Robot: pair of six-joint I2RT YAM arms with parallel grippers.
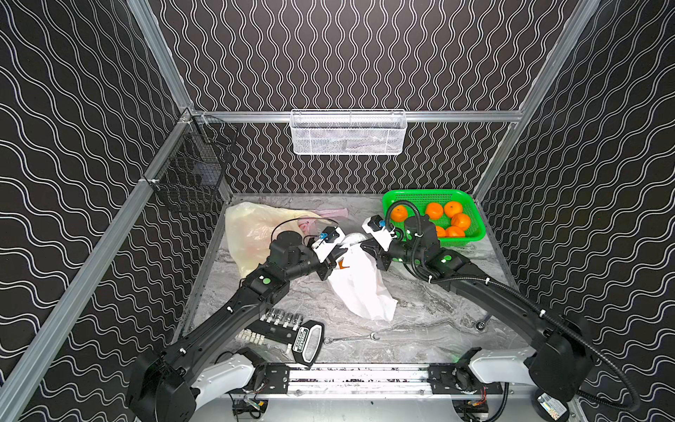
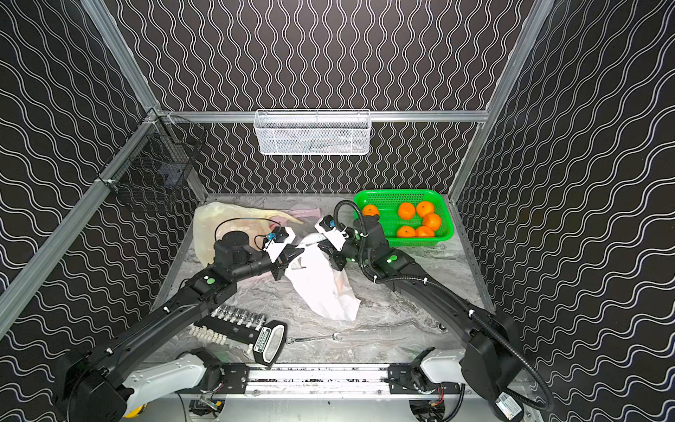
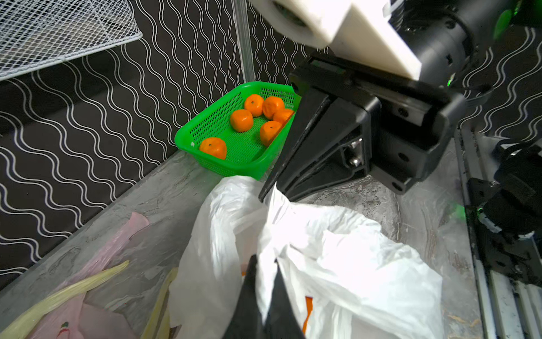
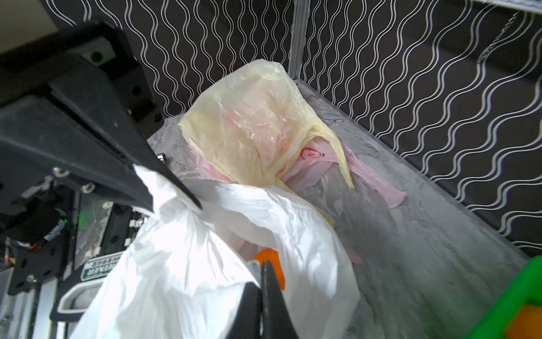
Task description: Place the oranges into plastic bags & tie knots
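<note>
A white plastic bag stands mid-table, with orange showing inside. Both grippers meet at its top. My left gripper is shut on thin bag film, seen over its fingertips in the left wrist view. My right gripper is also shut on the bag's film, which covers its fingertips in the right wrist view. Several more oranges sit in a green basket at the back right.
Pale yellow and pink bags lie at the back left. A tool set and a wrench lie along the front. A white wire basket hangs on the back wall.
</note>
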